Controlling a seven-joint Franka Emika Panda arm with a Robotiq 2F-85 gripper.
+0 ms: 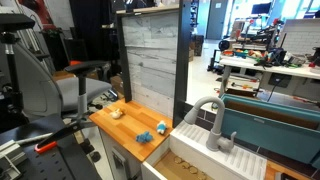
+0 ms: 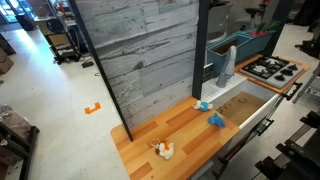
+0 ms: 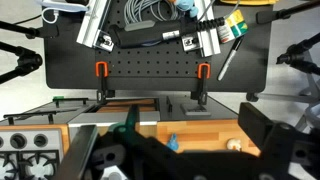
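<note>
My gripper is open; its two black fingers stand wide apart in the wrist view, with nothing between them. It hangs away from the wooden counter (image 2: 150,128). On that counter lie a small blue object (image 2: 217,120), a second blue-and-white one (image 2: 204,105), and a whitish, orange-tinged object (image 2: 163,150) farther off. In exterior view 1 the same blue object (image 1: 145,137) lies near the counter's front edge, with the whitish object (image 1: 117,114) toward the far end. Their exact kind is too small to tell.
Beside the counter is a sink (image 1: 180,175) with a tall grey faucet (image 1: 218,115). A stove (image 2: 270,70) lies beyond it. A light grey, wood-look panel wall in a dark frame (image 1: 155,60) stands behind the counter. Cables (image 3: 150,10) and tools lie on the black perforated surface below the gripper.
</note>
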